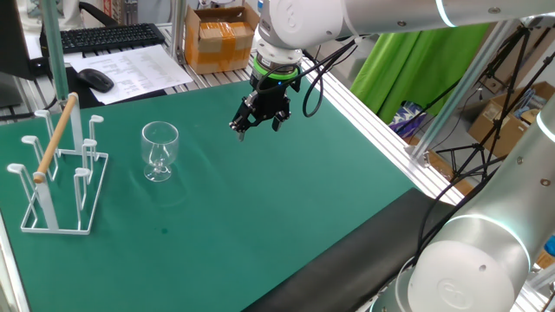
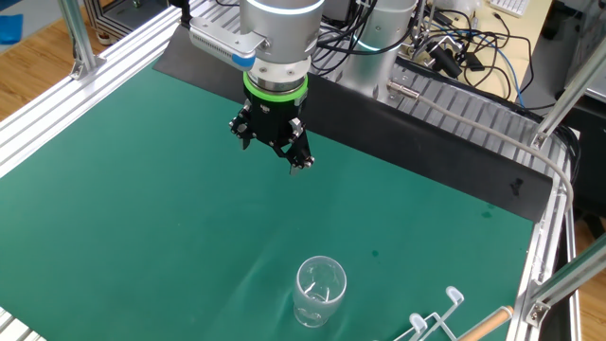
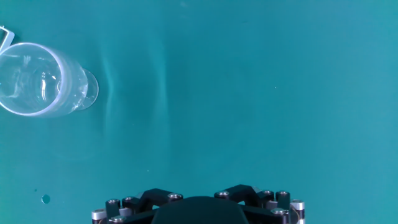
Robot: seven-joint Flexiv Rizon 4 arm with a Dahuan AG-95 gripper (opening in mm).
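Observation:
A clear stemmed glass [image 1: 159, 149] stands upright on the green mat, between the rack and the arm. In the wrist view the glass [image 3: 37, 81] is at the upper left, its rim toward the camera. My gripper [image 1: 259, 130] hangs above the mat to the right of the glass, well apart from it. Its two fingers are spread, with nothing between them; in exterior view 2 the gripper [image 2: 272, 157] shows the same wide gap. The white rack [image 1: 62, 230] with a wooden bar and several upright prongs stands at the left, its prongs empty.
Beyond the mat's far edge lie a mouse [image 1: 95, 80], paper [image 1: 139, 71], a keyboard [image 1: 108, 37] and a cardboard box [image 1: 217, 43]. A metal post [image 1: 54, 43] rises behind the rack. The mat's middle [image 1: 251, 208] is bare.

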